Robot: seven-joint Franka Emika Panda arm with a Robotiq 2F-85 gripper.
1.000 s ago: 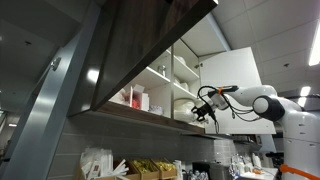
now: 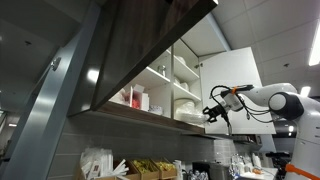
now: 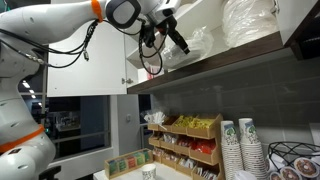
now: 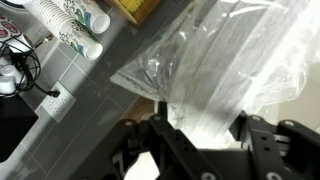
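Observation:
A clear plastic bag with white contents (image 4: 225, 65) fills the upper right of the wrist view. It reaches down between the fingers of my gripper, which stand apart on either side; whether they press on it cannot be made out. In exterior view 2 the gripper (image 3: 180, 42) is at the front of the raised cupboard shelf, beside a plastic-wrapped bundle (image 3: 200, 47). From exterior view 1, the gripper (image 2: 211, 114) appears at the cupboard's open right side, close to white wrapped items on the lowest shelf.
The cupboard's dark underside (image 3: 225, 62) and its raised white door (image 2: 228, 85) stand close to the arm. Below are a wooden rack of packets (image 3: 190, 140), stacks of paper cups (image 3: 230, 148) and a white cup (image 3: 149, 171) on the counter.
In exterior view 1 the gripper and forearm have shifted slightly to the right, away from the shelf. The cupboard and the things below it look unchanged.

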